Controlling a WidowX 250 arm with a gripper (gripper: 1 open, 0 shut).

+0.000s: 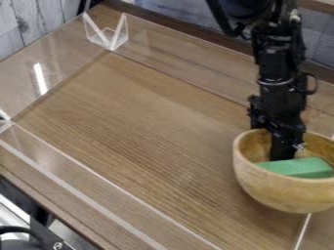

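The black robot arm reaches down from the top right, and its gripper (280,146) is low inside a light wooden bowl (271,192) at the right. A green block (298,168) lies tilted in the bowl, just beside the gripper. The fingertips are mostly hidden by the bowl and dark against each other, so what they hold cannot be made out.
The wooden table (124,127) is bare across the middle and left. A white wire-like stand (107,34) is at the back left. The table's edge runs along the lower left.
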